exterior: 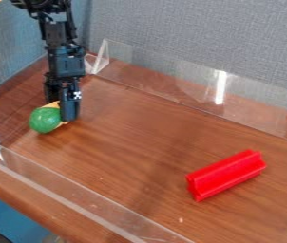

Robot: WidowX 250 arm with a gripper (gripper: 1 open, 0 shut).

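Note:
My black gripper [61, 102] reaches down from the top left onto a green round object [45, 120] with some yellow behind it, at the left of the wooden surface. The gripper is shut on that object, whose far part is hidden by the fingers. A long red block with ridged sides [225, 176] lies on its side at the right.
Clear low walls [197, 85] edge the wooden surface [133, 161] at the back and front. A blue-grey padded wall [210, 33] stands behind. The middle of the surface is clear.

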